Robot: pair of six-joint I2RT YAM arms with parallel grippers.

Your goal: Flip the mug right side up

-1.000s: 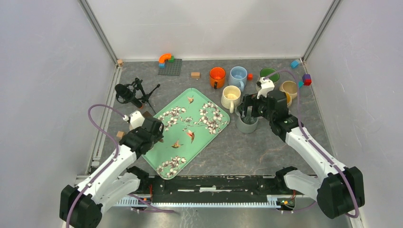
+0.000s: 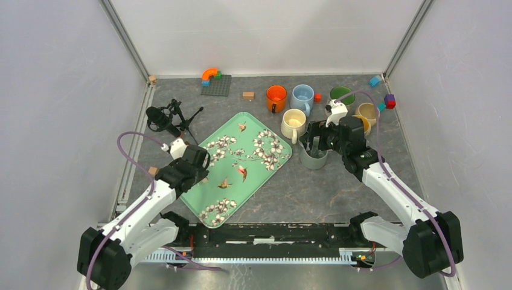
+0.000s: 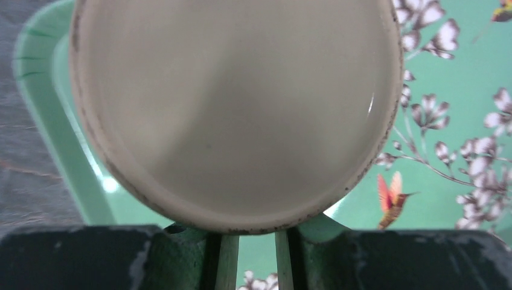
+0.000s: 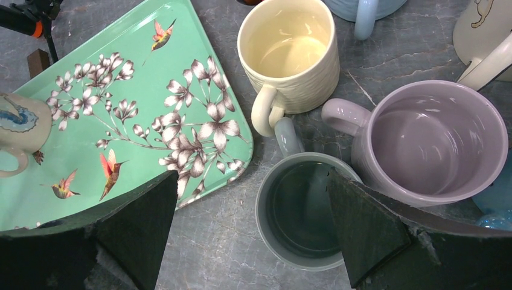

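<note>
The bottom of a cream mug [image 3: 235,115] faces my left wrist camera, so the mug is upside down. My left gripper is shut just below the base rim, on the mug's handle, which the rim largely hides. At the left edge of the right wrist view the same mug [image 4: 27,124] shows a blue picture and part of its handle [image 4: 13,163]. From above, the left arm covers most of it, near the tray's left side. My right gripper is open over a grey mug [image 4: 302,223], holding nothing.
A green flowered tray [image 2: 241,181] fills the middle left. Cream [image 4: 290,54], lilac [image 4: 435,145] and blue [image 2: 302,95] mugs crowd around the right gripper, with an orange mug [image 2: 276,95] behind. A black tripod [image 2: 172,118] stands beyond the left arm. The tray surface is bare.
</note>
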